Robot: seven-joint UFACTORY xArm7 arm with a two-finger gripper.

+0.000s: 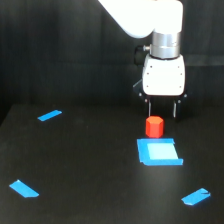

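Observation:
A small red block (pixel 154 127) stands upright on the black table, right of the middle. Just in front of it lies a white square (pixel 162 152) bordered with blue tape; the block is at the square's far edge. My white gripper (pixel 162 110) points down behind or above the block. Its two thin dark fingers stand apart, with a gap between them and nothing seen in it. Whether the fingertips touch the table is hard to make out against the dark background.
Blue tape strips lie at the far left (pixel 50 115), near left (pixel 24 188) and near right (pixel 196 197). The table's left and middle are otherwise bare. A dark curtain (pixel 60 50) hangs behind.

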